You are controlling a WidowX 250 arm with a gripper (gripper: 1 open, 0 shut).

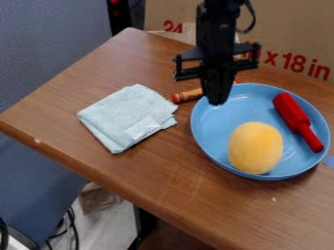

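My black gripper (217, 86) hangs over the back left edge of the blue plate (216, 146), raised above it; whether its fingers are open or shut is unclear. On the plate sit a yellow rounded object (256, 147) toward the front and a red bottle-shaped object (298, 121) along the right. A folded pale blue cloth (127, 117) lies on the table to the left. An orange stick-like object (186, 97) lies behind the plate, partly hidden by the gripper.
The wooden table (104, 63) is bare at the back left and along the front. Cardboard printed with red lettering stands behind. Cables hang below the table's left edge.
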